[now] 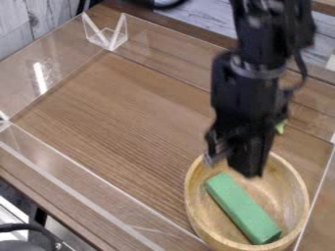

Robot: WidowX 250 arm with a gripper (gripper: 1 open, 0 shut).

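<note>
A wooden bowl [293,186] stands at the front right, holding a green block [244,208] that lies lengthwise inside it. My black gripper [236,152], blurred, hangs over the back rim of the bowl, above the block and apart from it. Its fingers look close together, but the blur hides whether they are shut; nothing green shows in them.
The wooden table [102,123] is clear at the left and middle. A clear plastic piece [108,31] sits at the back left edge. A small green thing [280,127], partly hidden, lies behind my gripper at the right.
</note>
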